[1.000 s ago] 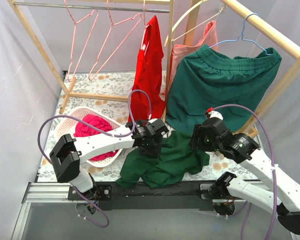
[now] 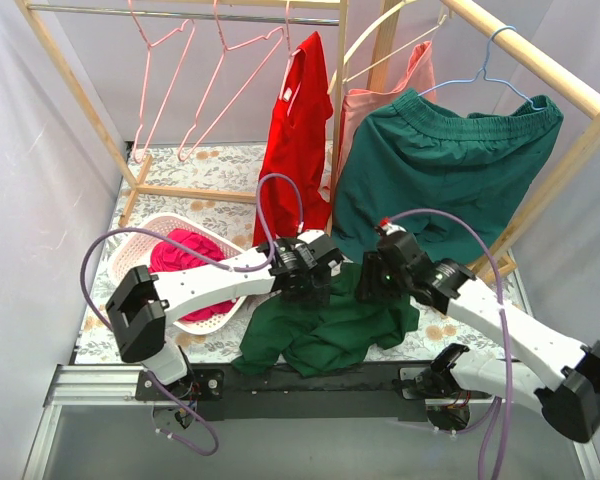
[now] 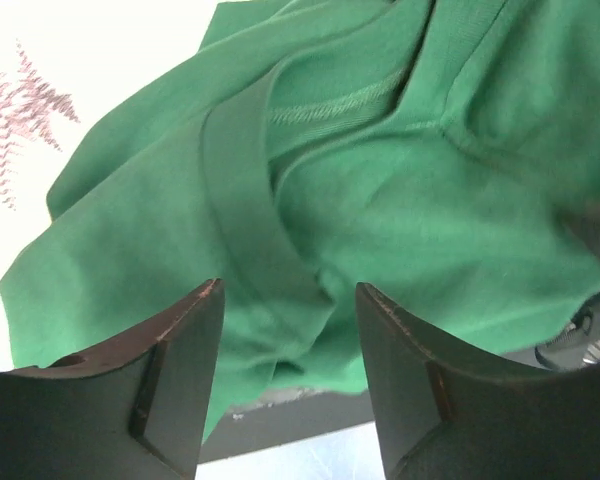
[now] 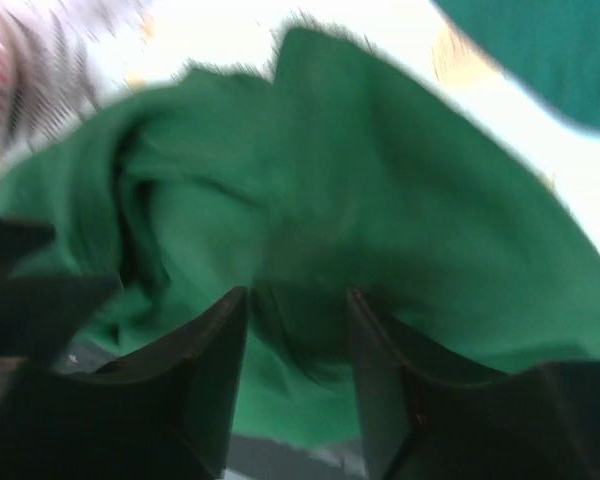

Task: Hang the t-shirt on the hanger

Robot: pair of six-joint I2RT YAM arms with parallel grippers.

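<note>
A dark green t-shirt lies crumpled near the front edge, its ribbed band and folds showing in the left wrist view. My left gripper hovers over its upper middle, fingers apart with no cloth clearly gripped. Just right of it, my right gripper is at the shirt's upper right part. Its fingers stand apart above the green cloth, blurred in the right wrist view. Two empty pink hangers hang from the rail at the back left.
A red garment and green shorts on a blue hanger hang behind the arms. Left of the shirt stands a white basket holding pinkish-red cloth. The wooden rack's post rises between the hanging clothes.
Left gripper shifted slightly right over the shirt. Right gripper moved left; the two are now closer together. The shirt looks largely unmoved.
</note>
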